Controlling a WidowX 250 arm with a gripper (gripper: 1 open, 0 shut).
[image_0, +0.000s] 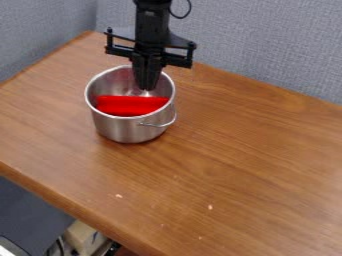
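Observation:
A silver metal pot (131, 130) with a wire handle sits on the wooden table, holding a red object (127, 105) lying across its inside. The black gripper (146, 78) hangs over the back of the pot, its lower end above the red object. Whether its fingers are apart or closed is hard to make out.
The wooden table (241, 170) is clear to the right and in front of the pot. Blue-grey walls (267, 50) stand behind, and the table's left front edge borders a dark floor.

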